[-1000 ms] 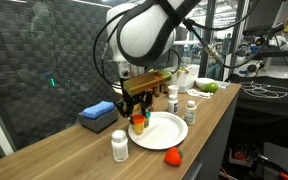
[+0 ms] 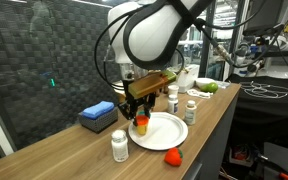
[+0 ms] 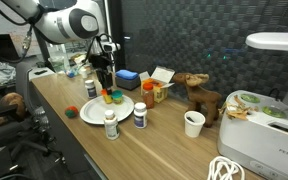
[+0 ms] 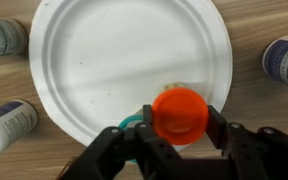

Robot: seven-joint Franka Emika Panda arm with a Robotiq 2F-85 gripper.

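Observation:
A round orange-topped item sits between my gripper's fingers in the wrist view, over the lower right part of a white plate. My gripper points down at the plate's left side in exterior view 1, shut on that item. Below the orange top, a yellow part shows; whether it belongs to the same item is unclear. Part of a teal rim peeks out beside the left finger. In exterior view 2 a green thing lies just right of the orange top.
A white bottle and a red tomato-like item stand near the plate. Behind are a dark box with something blue on it and several jars. In exterior view 2, a brown toy animal and white cup stand to the right.
My gripper and the orange item have shifted slightly to the right in exterior view 1. The green bit seen beside the fingers before is now mostly hidden.

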